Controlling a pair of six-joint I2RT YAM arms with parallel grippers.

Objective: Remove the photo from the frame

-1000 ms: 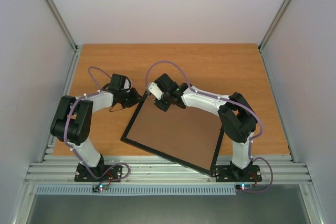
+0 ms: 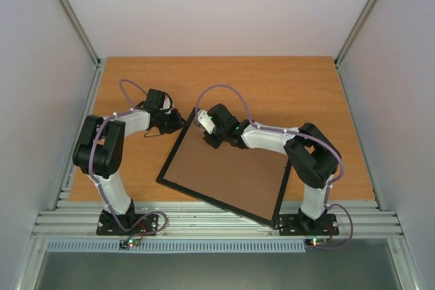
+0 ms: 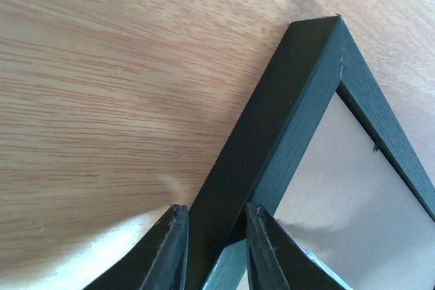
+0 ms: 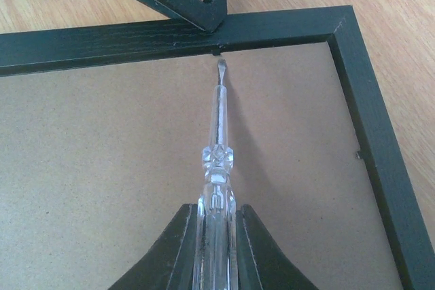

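The black picture frame (image 2: 173, 155) lies back-up on the wooden table, its brown backing board (image 2: 224, 174) inside. My left gripper is at the frame's left side bar (image 3: 251, 140) near a corner, fingers slightly apart, the bar beneath and between them. My right gripper is shut on a clear-handled screwdriver (image 4: 217, 161); its flat tip points at a small dark tab (image 4: 216, 52) on the inner edge of that bar, over the board. Whether the tip touches the board is unclear.
Bare table (image 2: 272, 83) stretches behind the frame and at both sides. White walls enclose the workspace, with a metal rail along the front edge. The frame's lower right reaches that front edge.
Over the last second my right gripper with the screwdriver has moved slightly right and down in the top view. My left gripper has shifted slightly up and right along the frame's edge.
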